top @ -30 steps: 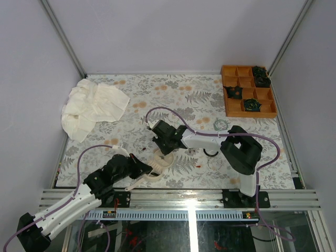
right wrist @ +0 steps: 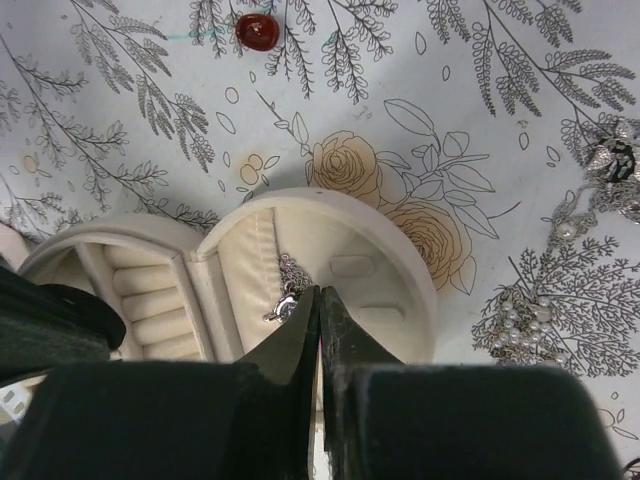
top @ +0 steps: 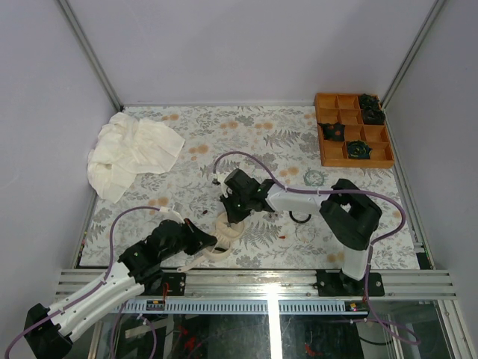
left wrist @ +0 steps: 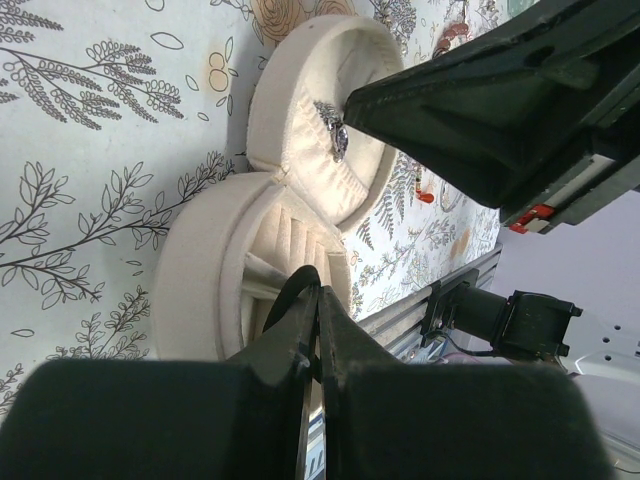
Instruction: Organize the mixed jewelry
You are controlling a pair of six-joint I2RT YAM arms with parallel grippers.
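An open cream jewelry box [top: 229, 226] lies on the floral cloth, its two round halves joined at a hinge. In the left wrist view, my left gripper is shut over the ringed half. A black band [left wrist: 287, 293] curves up at its fingertips; whether any of it is pinched cannot be told. My right gripper is shut above the other half, nothing visible between its fingers. Just left of its tips in the right wrist view lies a small silver chain with a pendant [right wrist: 290, 300], inside that half.
A wooden compartment tray [top: 336, 162] holding dark pieces stands at the back right. White cloth [top: 133, 153] is bunched at the back left. A red bead [right wrist: 258, 32], a pearl piece [right wrist: 522, 325], silver jewelry [right wrist: 612, 165] and a black ring [top: 300, 218] lie loose.
The right arm has shifted a little to the right in the top view, its gripper staying over the box. The left arm has not visibly moved.
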